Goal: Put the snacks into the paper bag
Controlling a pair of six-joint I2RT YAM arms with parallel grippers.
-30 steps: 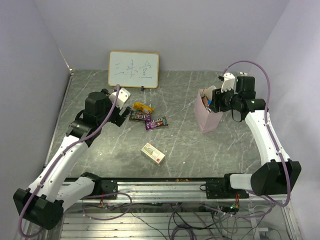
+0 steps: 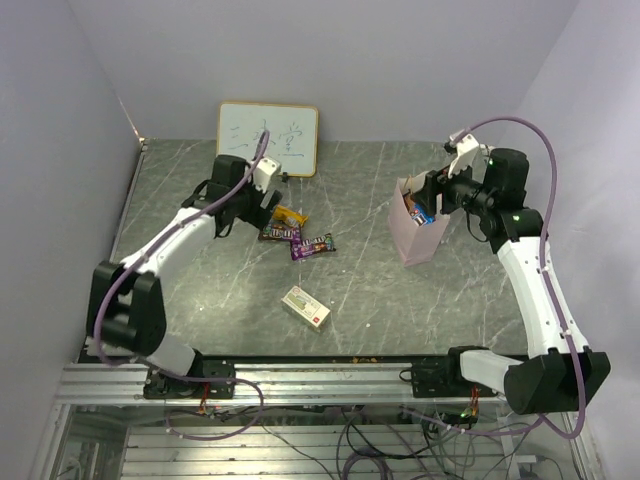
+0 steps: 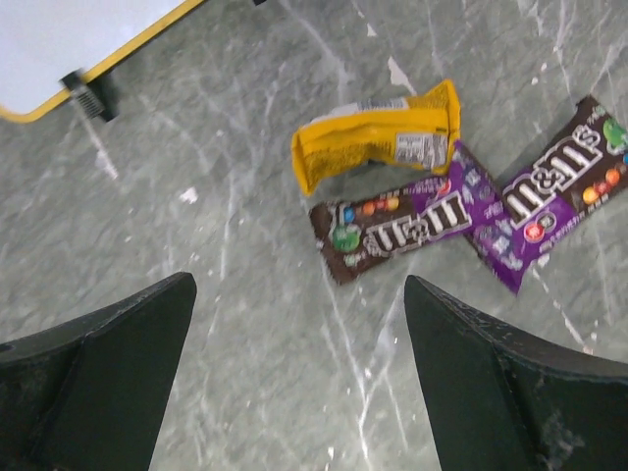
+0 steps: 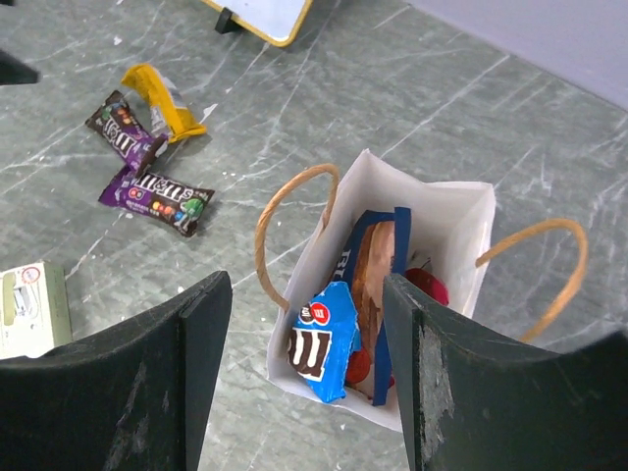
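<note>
A yellow snack packet (image 3: 373, 137) and two M&M's bars, both brown (image 3: 392, 221) and purple (image 2: 312, 247), lie on the marble table. My left gripper is open above them, empty. On the right stands a pink paper bag (image 2: 418, 240) with handles, holding snacks, including a blue packet (image 4: 334, 329). My right gripper is open over the bag's mouth, with nothing visibly held.
A whiteboard (image 2: 267, 130) lies at the back. A cream box (image 2: 306, 307) lies near the front edge. The table between the snacks and bag is clear.
My left arm has swung down, toward the back and right, its gripper moving toward the snacks on the table. My right gripper has risen and shifted slightly over the bag.
</note>
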